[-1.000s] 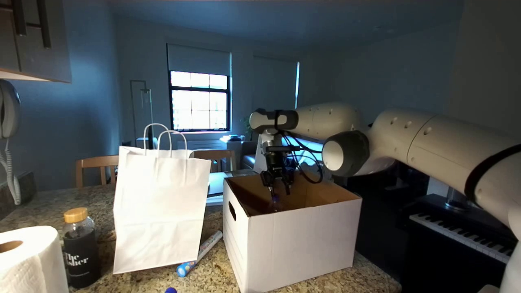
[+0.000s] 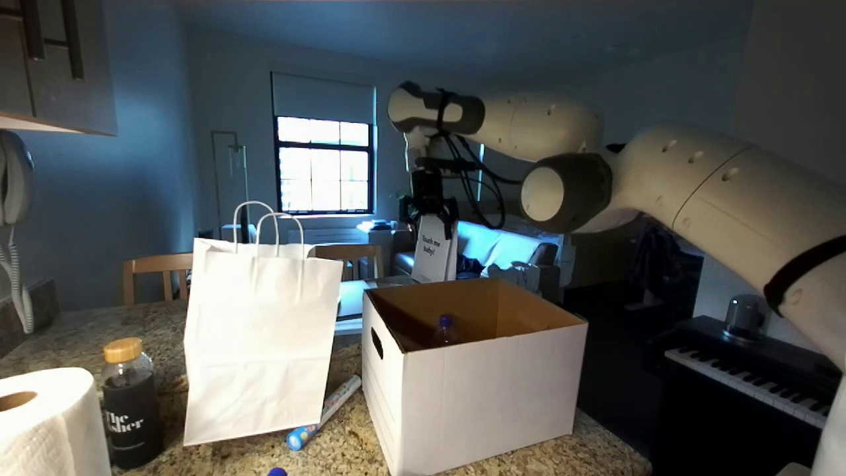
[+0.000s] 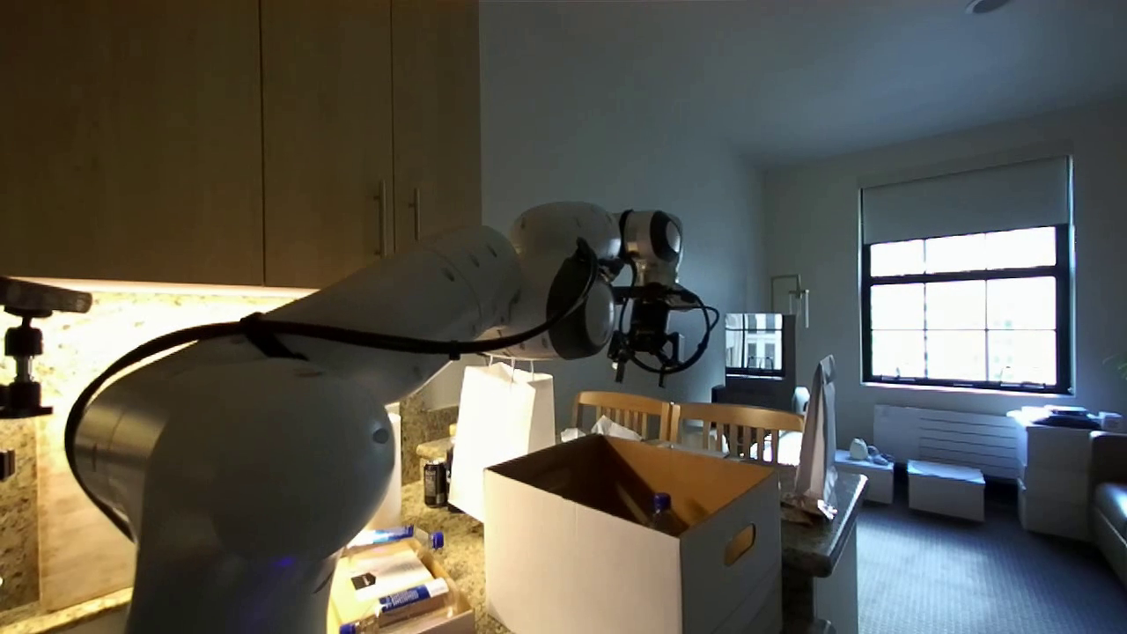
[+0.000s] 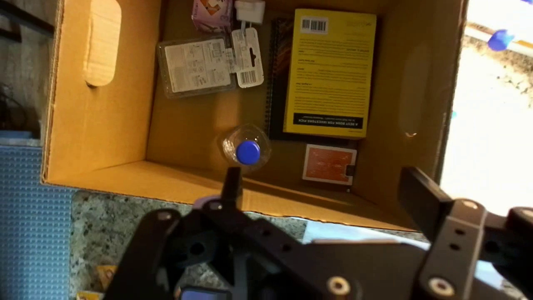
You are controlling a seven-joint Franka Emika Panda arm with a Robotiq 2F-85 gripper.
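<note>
My gripper (image 2: 433,226) hangs well above the white cardboard box (image 2: 496,396), its fingers apart and empty. From the wrist view, the two fingers (image 4: 232,189) are spread wide over the box's edge. Inside the box a clear bottle with a blue cap (image 4: 247,152) stands upright, free of the fingers. Its cap also shows above the box's rim in both exterior views. Around it lie a yellow book (image 4: 330,75) on a dark spiral notebook, a red card deck (image 4: 328,164), a blister package (image 4: 197,65) and a pink box (image 4: 212,14).
A white paper bag (image 2: 262,341) stands beside the box, with a tube (image 2: 337,400) lying between them. A dark glass bottle (image 2: 131,408) and a paper towel roll (image 2: 59,428) are farther left. Behind the box stands a "Touch me baby!" bag (image 2: 429,262).
The arm has risen from low in the box, near the blue cap, to high above it. The bottle stays in the box.
</note>
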